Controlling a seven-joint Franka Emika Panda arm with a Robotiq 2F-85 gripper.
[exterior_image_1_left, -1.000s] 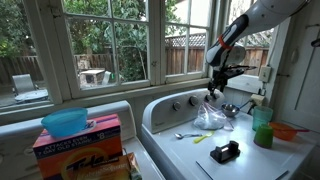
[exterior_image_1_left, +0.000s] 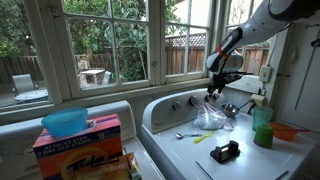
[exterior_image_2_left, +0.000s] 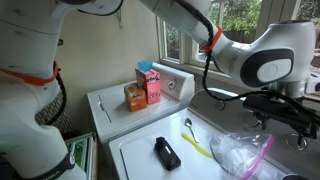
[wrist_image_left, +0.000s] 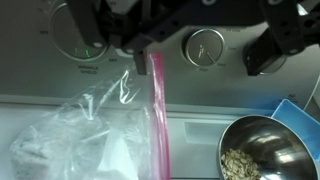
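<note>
A clear plastic bag with a pink zip edge (wrist_image_left: 157, 120) lies on the white washer top, lower left in the wrist view. The same bag (exterior_image_2_left: 238, 152) shows crumpled in exterior view 2. My gripper is open, its fingers wide apart in front of the control panel with nothing between them. Its left finger hangs just above the top of the pink edge; whether they touch I cannot tell. A metal bowl (wrist_image_left: 228, 135) with pale oat-like bits sits to the right of the bag.
A spoon (exterior_image_2_left: 190, 128), a yellow-handled tool (exterior_image_2_left: 198, 146) and a black object (exterior_image_2_left: 167, 152) lie left of the bag. A green cup (exterior_image_1_left: 263, 135) and an orange item (exterior_image_1_left: 285, 131) stand to the right. Knobs (wrist_image_left: 204, 47) line the panel behind.
</note>
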